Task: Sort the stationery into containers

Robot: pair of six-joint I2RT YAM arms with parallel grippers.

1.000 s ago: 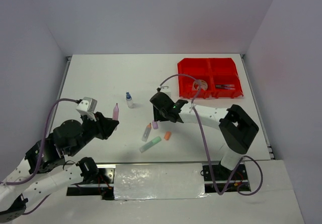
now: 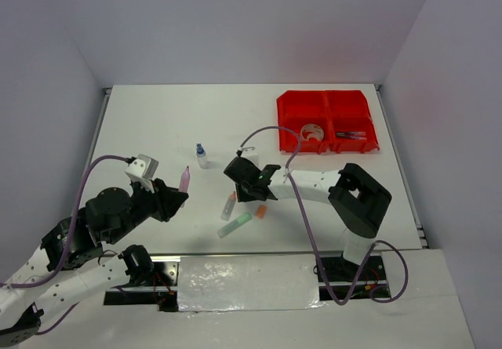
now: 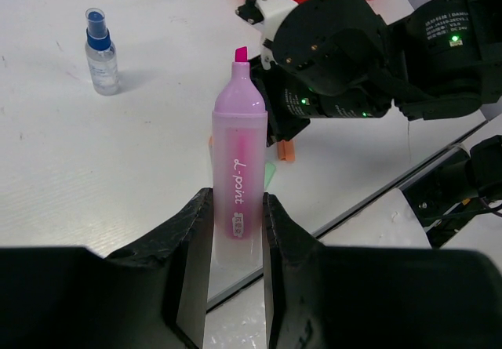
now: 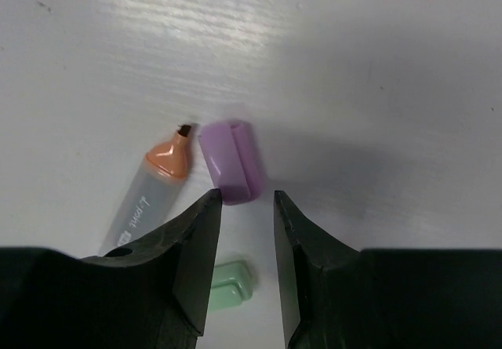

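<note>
My left gripper is shut on an upright pink highlighter (image 3: 240, 161). My right gripper is low over the table around a purple cap (image 4: 230, 161); its fingertips show apart in the right wrist view, and whether they press on the cap is unclear. Left of the cap lies an orange-tipped highlighter (image 4: 145, 200); a green piece (image 4: 227, 290) lies below. In the top view are a green marker (image 2: 234, 225), an orange cap (image 2: 260, 211) and a spray bottle (image 2: 201, 157). A red two-compartment container (image 2: 298, 99) holds a tape roll and dark slim items.
The back left of the white table (image 2: 149, 114) is clear. The right arm spans the middle right, below the red container. Walls stand at both sides and behind.
The right gripper has moved left and toward the front, covering the purple cap in the top view. The left gripper has shifted slightly right with the pink highlighter.
</note>
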